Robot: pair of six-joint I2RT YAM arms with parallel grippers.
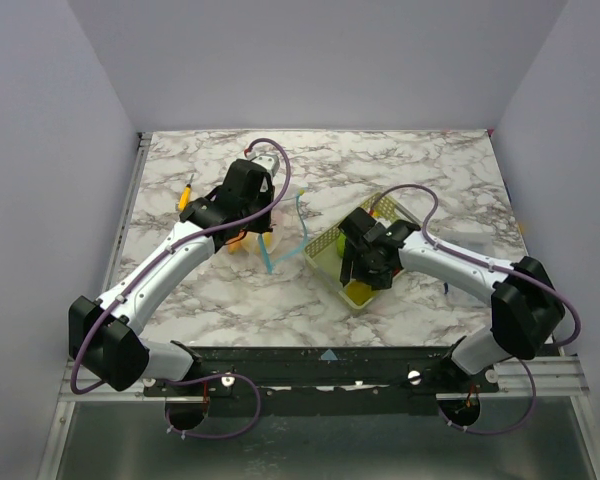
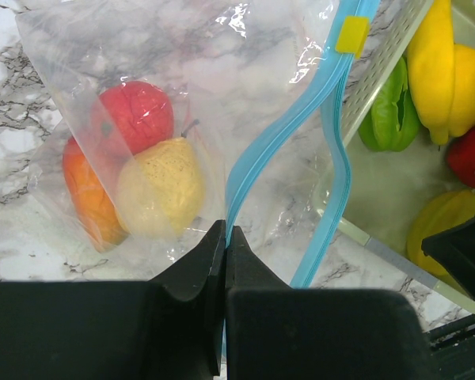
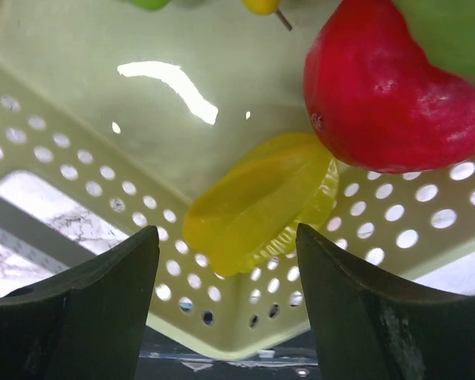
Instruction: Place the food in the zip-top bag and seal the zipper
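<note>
The clear zip top bag [image 2: 245, 103] lies spread on the table with its blue zipper strips parted. Inside it are a red fruit [image 2: 138, 115], an orange one [image 2: 91, 194] and a pale yellow one [image 2: 162, 186]. My left gripper is shut at the bag's blue edge, the thin strip running into its fingertips. A yellow starfruit-like piece [image 3: 257, 206] rests in a corner of the perforated basket [image 3: 79, 150]. Above that piece my right gripper stands open, with a finger on either side and no contact visible.
In the basket are also a red fruit [image 3: 388, 87], a green pepper [image 2: 392, 111] and bananas [image 2: 447, 71]. An orange-yellow tool [image 1: 185, 195] lies at the far left of the table. Behind the basket the marble tabletop [image 1: 400, 155] is clear.
</note>
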